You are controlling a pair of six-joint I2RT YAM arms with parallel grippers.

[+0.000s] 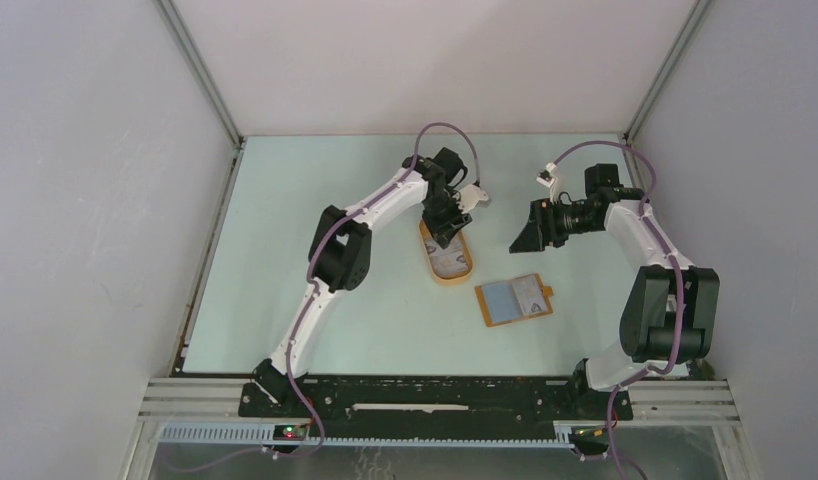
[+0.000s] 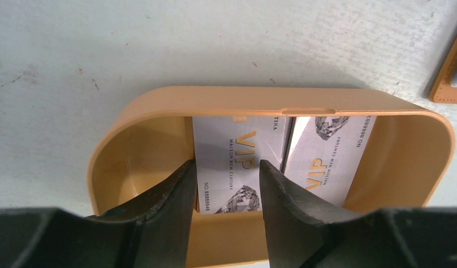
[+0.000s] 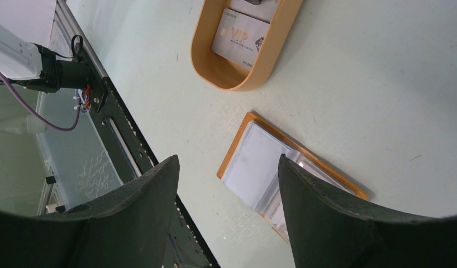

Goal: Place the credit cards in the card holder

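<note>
Two stacks of silvery VIP cards lie in a tan oval tray (image 1: 469, 270). In the left wrist view, one stack (image 2: 229, 151) is between and below the fingertips of my left gripper, whose fingers are part open. The other stack (image 2: 327, 159) lies tilted to the right of it. The flat brown card holder (image 1: 483, 307) rests open on the table, with a pale panel on its left half and what looks like a card on its right half. My right gripper (image 1: 543, 247) hovers above and behind the holder, part open and empty.
The tray's raised wall (image 2: 271, 100) surrounds the cards, close to my left fingers. A narrow strip of bare table separates tray and holder. The table (image 1: 275, 250) is clear on the left side, apart from my left arm.
</note>
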